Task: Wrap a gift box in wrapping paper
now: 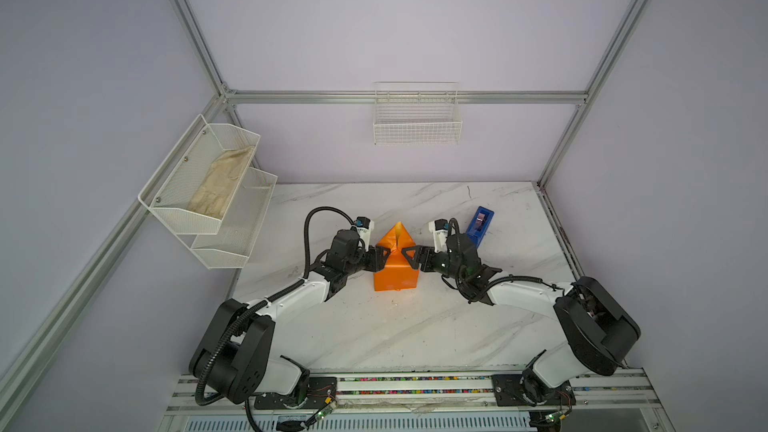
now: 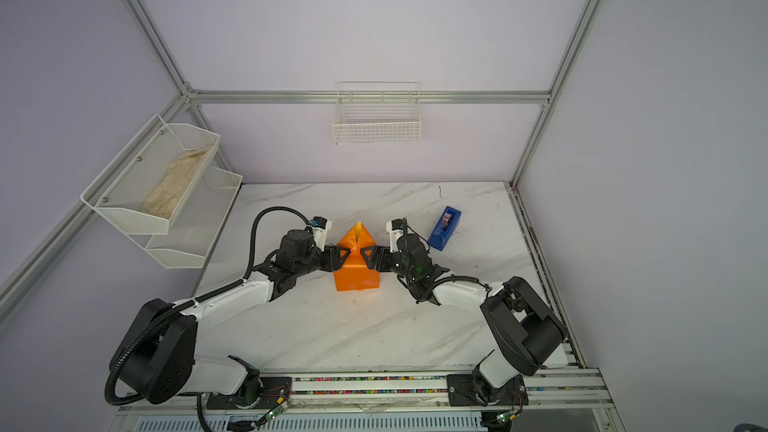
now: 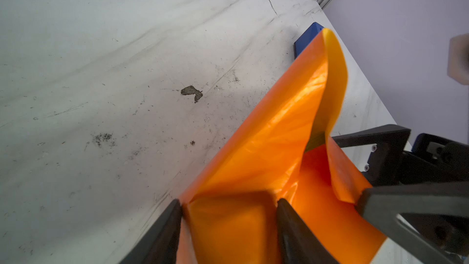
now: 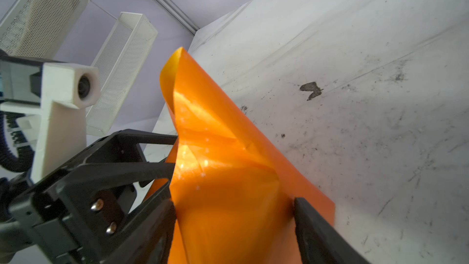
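Note:
An orange-papered box (image 1: 395, 276) stands at the centre of the table, its paper rising in a folded peak (image 3: 303, 93). My left gripper (image 1: 385, 252) reaches in from the left, its fingers either side of the orange paper at the box's end; its fingers are part apart, and whether they grip is unclear. My right gripper (image 1: 405, 253) faces it from the right, open, with orange paper between its spread fingertips in the right wrist view. The two grippers sit close across the peak.
A blue tape dispenser (image 1: 479, 225) lies at the back right. White wire baskets (image 1: 204, 224) hang on the left wall and another (image 1: 416, 130) on the back wall. The marble table (image 1: 424, 336) is otherwise clear.

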